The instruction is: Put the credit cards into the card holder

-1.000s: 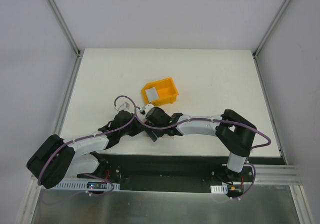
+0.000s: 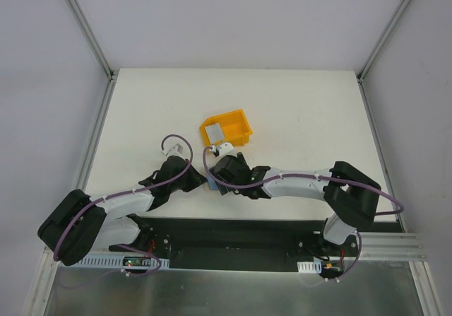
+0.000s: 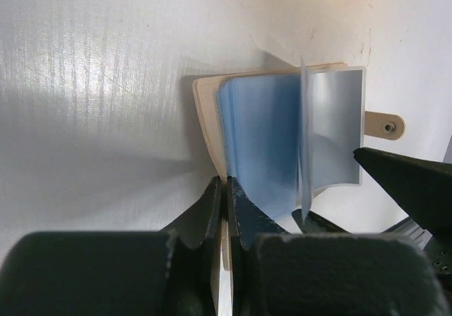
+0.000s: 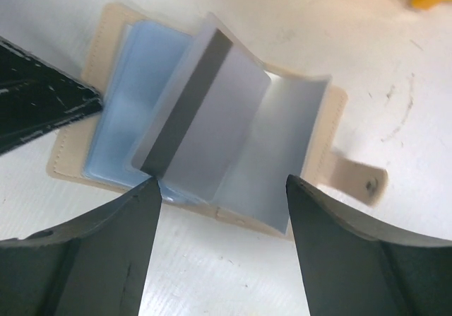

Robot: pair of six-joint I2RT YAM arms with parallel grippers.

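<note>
The card holder [image 4: 76, 146], tan with blue sleeve pages [image 3: 265, 136], lies open on the table below the yellow bin. My left gripper is shut on its left edge. A pale grey card with a dark stripe [image 4: 205, 114] stands tilted over the pages; whether it sits inside a sleeve I cannot tell. Beside it a pale flap [image 4: 286, 143] is raised. Over the holder, my right gripper stands open, its fingers apart on either side of the card and flap. From above, both grippers hide most of the holder.
A yellow bin [image 2: 244, 133] with a white card [image 2: 215, 133] in its left part stands just behind the holder. A tan strap with a snap [image 3: 385, 126] sticks out from the holder's right side. The table [image 2: 304, 111] is clear to the back and right.
My right gripper has moved a little right, away from the left one, and more of the blue page shows between them. The left arm and the bin have not moved.
</note>
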